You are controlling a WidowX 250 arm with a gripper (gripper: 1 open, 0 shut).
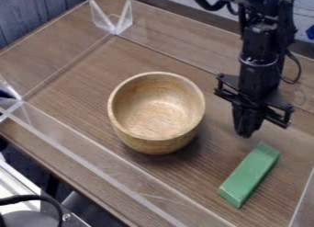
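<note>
My black gripper (pixel 245 130) hangs over the right side of the wooden table, shut, with nothing visible between its fingertips. It is right of a wooden bowl (pixel 156 103) and above and behind a green block (pixel 249 173), apart from both. The block lies flat near the front right.
A clear plastic object (pixel 113 17) sits at the back left of the table (pixel 61 84). The left and middle back of the table are otherwise bare. A dark cable and fitting lie at the lower left edge.
</note>
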